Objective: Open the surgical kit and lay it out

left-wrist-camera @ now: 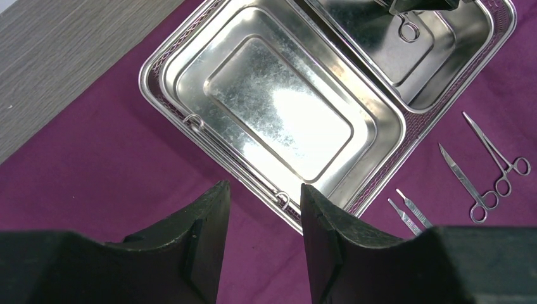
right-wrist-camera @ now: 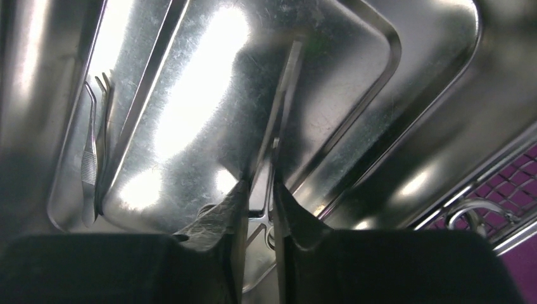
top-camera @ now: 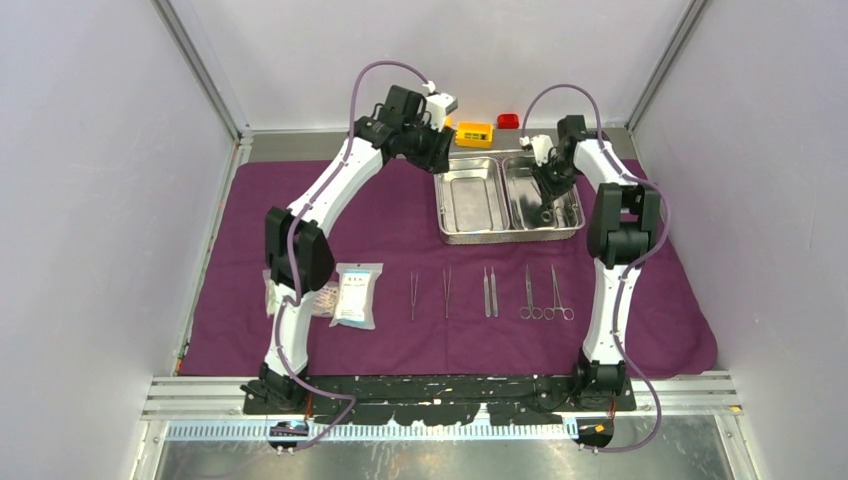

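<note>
My right gripper [top-camera: 547, 192] is low inside the right compartment of the metal tray [top-camera: 512, 237]. In the right wrist view its fingers [right-wrist-camera: 292, 221] stand a narrow gap apart, astride a long ring-handled instrument [right-wrist-camera: 278, 120] near its pivot; no firm hold shows. One ring [left-wrist-camera: 410, 31] of that instrument appears in the left wrist view. Curved tweezers [right-wrist-camera: 90, 164] lie along the compartment's side. My left gripper hangs open and empty beside the tray's left edge. On the cloth lie two tweezers [top-camera: 414, 295], two scalpel handles [top-camera: 487, 294], scissors [top-camera: 529, 298] and a clamp [top-camera: 557, 300].
The tray's left compartment [left-wrist-camera: 278, 107] is empty. White packets [top-camera: 355, 295] rest at the cloth's front left, partly behind the left arm. Yellow [top-camera: 474, 134] and red [top-camera: 508, 121] containers stand behind the tray. Purple cloth [top-camera: 385, 220] is bare left of the tray.
</note>
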